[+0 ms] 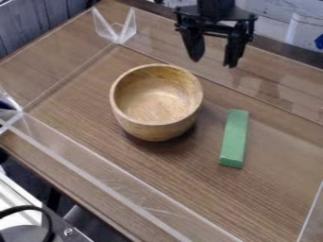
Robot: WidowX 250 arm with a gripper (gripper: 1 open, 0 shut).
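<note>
A black gripper (212, 49) hangs at the top centre, open, its two fingers apart with nothing visible between them. Below it sits a round wooden bowl (155, 102), empty. To the bowl's right a green block (233, 139) lies lengthwise on the wooden table (151, 189).
Clear plastic walls (116, 26) line the left and back of the work area. The table's front and right parts are otherwise bare. A white object with a black cable is at the lower left, outside the table.
</note>
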